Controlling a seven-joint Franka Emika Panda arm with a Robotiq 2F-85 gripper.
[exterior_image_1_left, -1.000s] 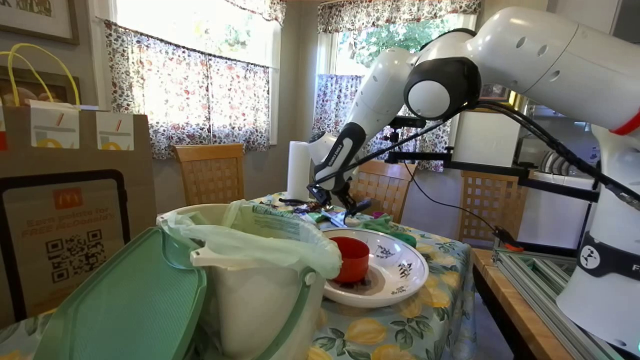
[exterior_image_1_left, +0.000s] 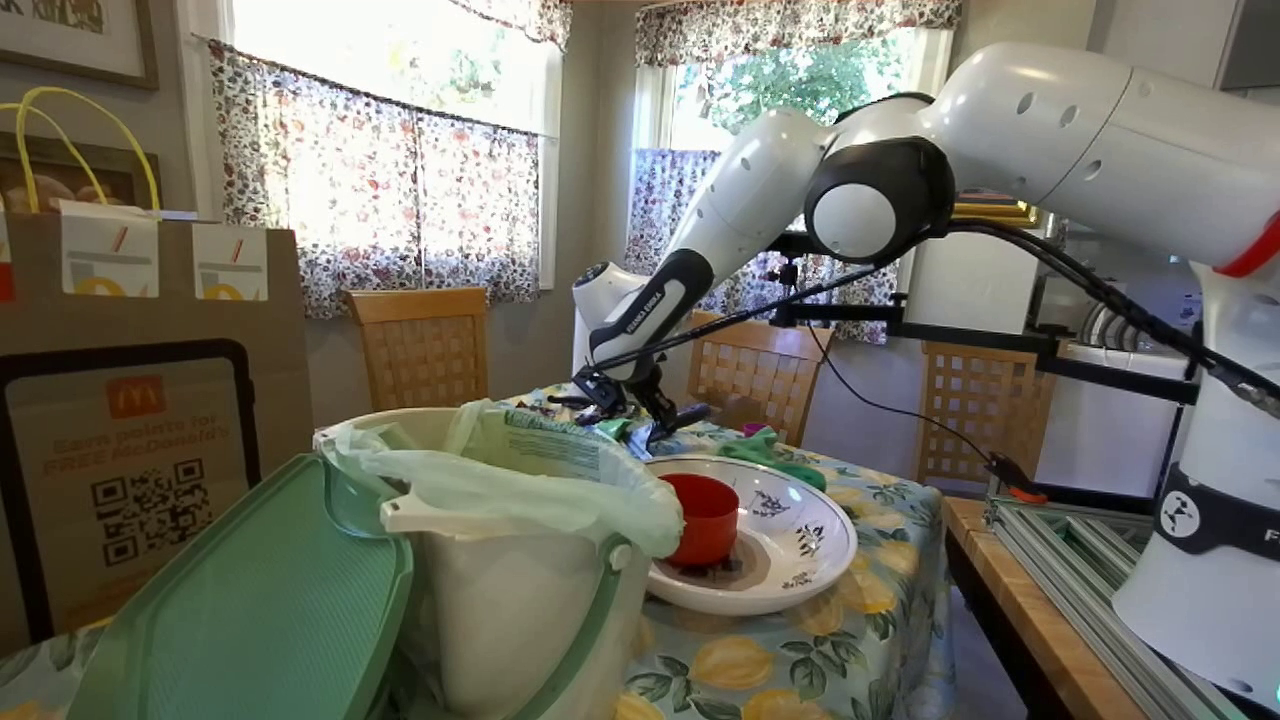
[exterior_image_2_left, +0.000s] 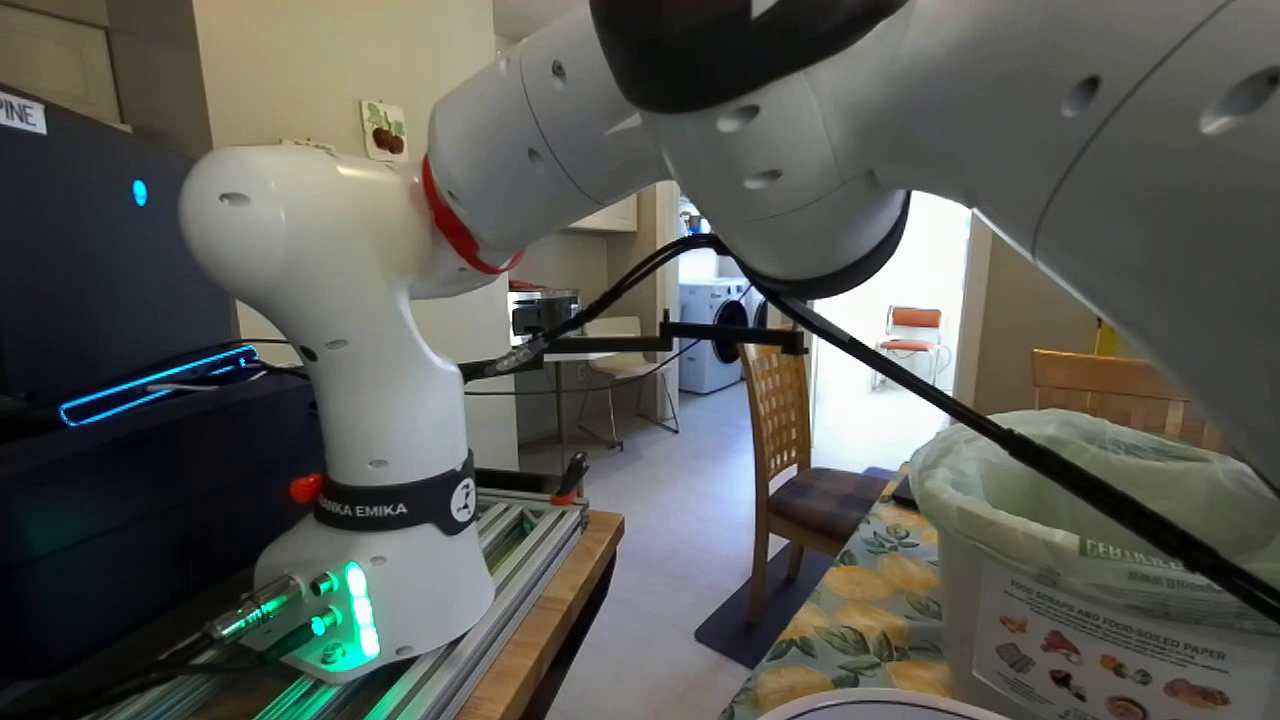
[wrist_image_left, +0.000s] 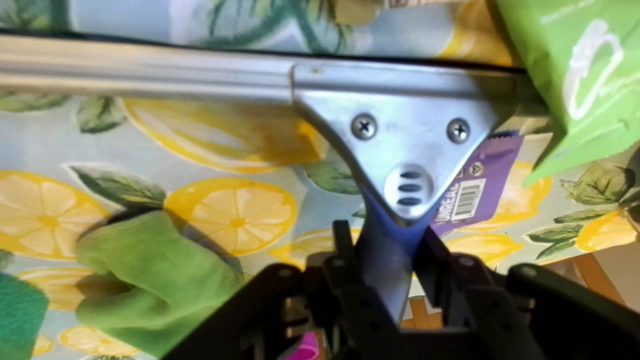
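In the wrist view a squeegee (wrist_image_left: 402, 120) with a metal head and a blue handle lies across the picture, its long blade at the top. My gripper is shut on the handle, one dark finger on either side. Beneath it shows the lemon-print tablecloth (wrist_image_left: 36, 138). From the first exterior view, my gripper (exterior_image_1_left: 636, 420) is low over the far part of the table, behind the bin, and the squeegee is mostly hidden there.
A purple wrapper (wrist_image_left: 480, 180), a light-green packet (wrist_image_left: 582, 78) and a green cloth (wrist_image_left: 156, 270) lie around the squeegee. Nearer stand a white bowl (exterior_image_1_left: 792, 540) holding a red cup (exterior_image_1_left: 702, 518), a lined bin (exterior_image_1_left: 516, 600), a green lid (exterior_image_1_left: 264, 600) and a paper bag (exterior_image_1_left: 156, 420).
In the first exterior view, my arm and gripper have shifted left and slightly lower, with the wrist now partly covering the paper towel roll.
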